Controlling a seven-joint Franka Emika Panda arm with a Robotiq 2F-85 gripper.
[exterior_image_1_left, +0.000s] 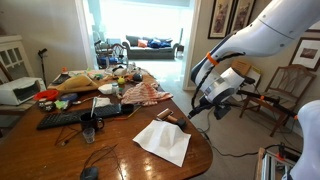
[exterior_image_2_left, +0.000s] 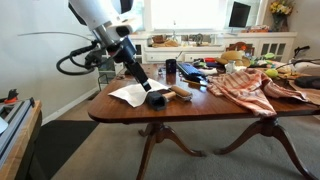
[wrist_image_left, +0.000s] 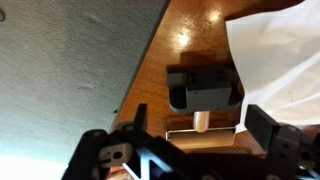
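Observation:
A tool with a black block head (wrist_image_left: 205, 88) and a pale wooden handle (wrist_image_left: 202, 121) lies at the table's edge; it looks like a mallet or brush. In exterior view 1 its dark head (exterior_image_1_left: 182, 123) is beside a white sheet (exterior_image_1_left: 163, 141). My gripper is open, its fingers on either side of the handle in the wrist view, with nothing held. Exterior view 2 has the gripper (exterior_image_2_left: 142, 80) above the tool's black head (exterior_image_2_left: 156, 101). How high it stands over the tool is hard to tell.
White paper (wrist_image_left: 278, 65) lies right beside the tool. A keyboard (exterior_image_1_left: 62, 119), a dark mug (exterior_image_1_left: 91, 124) and an orange-striped cloth (exterior_image_1_left: 84, 82) occupy the table farther left. Beyond the table's edge is grey floor (wrist_image_left: 65, 75).

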